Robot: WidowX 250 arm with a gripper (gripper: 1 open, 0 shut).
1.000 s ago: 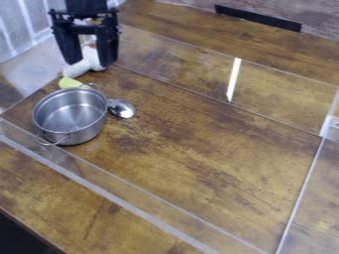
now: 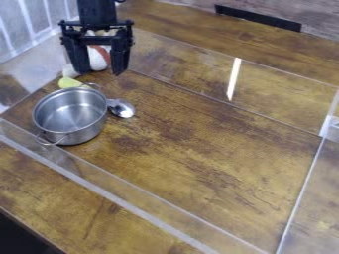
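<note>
My black gripper (image 2: 97,58) hangs open at the upper left, over a white and reddish object (image 2: 82,62) that it partly hides. A steel pot (image 2: 70,111) with wire handles sits on the wooden table below it. A spoon (image 2: 122,107) lies just right of the pot, and a small yellow-green object (image 2: 70,82) lies behind the pot.
Clear plastic walls border the table (image 2: 212,149) on the left, back, right and front. The middle and right of the table are bare.
Over the last second my gripper moved right a little. The pot, spoon and small objects look unmoved.
</note>
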